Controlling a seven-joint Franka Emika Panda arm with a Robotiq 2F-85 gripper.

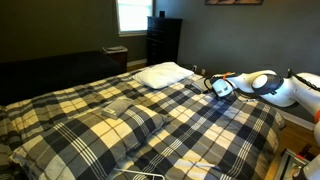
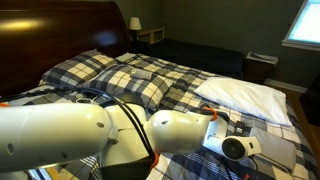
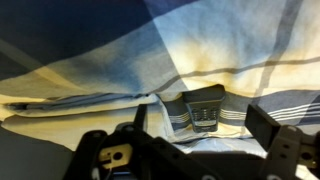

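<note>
In the wrist view my gripper is open, one finger at each side of the lower half. A small black device with buttons along its lower end (image 3: 205, 108) lies on the plaid bedding (image 3: 230, 50), in the gap between the fingers as seen from here. Clear bedding shows on both sides of it, so neither finger appears to touch it. In exterior view 1 the arm (image 1: 250, 84) reaches over the bed's far right part. The device cannot be made out there. The arm's own body hides the fingertips in exterior view 2.
A white pillow (image 1: 163, 76) lies left of the arm. Plaid pillows (image 1: 92, 135) and a grey flat item (image 1: 118, 106) sit at the left. Flat pale items (image 1: 190, 168) lie near the front. The bedding has raised folds around the device; the bed's middle is free.
</note>
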